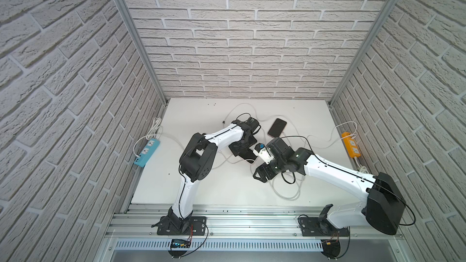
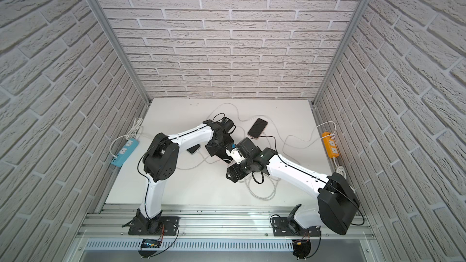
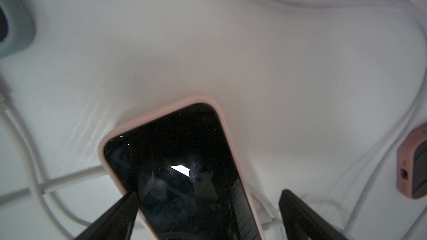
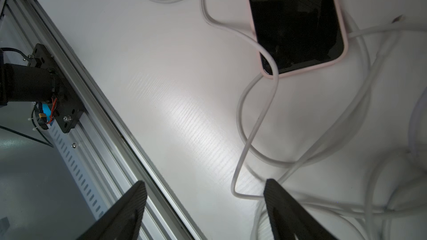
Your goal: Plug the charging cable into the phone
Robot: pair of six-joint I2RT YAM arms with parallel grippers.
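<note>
A phone in a pink case (image 3: 182, 151) lies screen up mid-table, with my left gripper open over it, its fingers at either side of the top end in the left wrist view. In the right wrist view that phone (image 4: 293, 22) has white cables crossing at its corner and beside it. My right gripper stands part open over the table in front of the phone, above loose white charging cable (image 4: 249, 142), with nothing visible between its fingers. Which cable ends have plugs is hard to tell.
A second phone (image 1: 277, 127) lies behind, another (image 2: 193, 148) to the left. A blue power strip (image 1: 147, 152) is at the left wall, an orange one (image 1: 350, 145) at the right. Cables loop over the middle and right; the front left is clear.
</note>
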